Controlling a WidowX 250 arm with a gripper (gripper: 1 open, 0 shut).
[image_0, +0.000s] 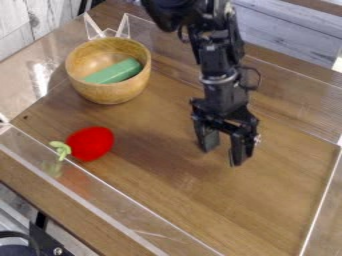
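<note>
My gripper hangs open low over the middle right of the wooden table, its black arm reaching down from the top of the view. A red object with a green top lies at the left. A wooden bowl at the upper left holds a green rectangular block.
The front and right of the table are clear. The table's left edge runs diagonally at the lower left, with a white surface beyond it at the upper left.
</note>
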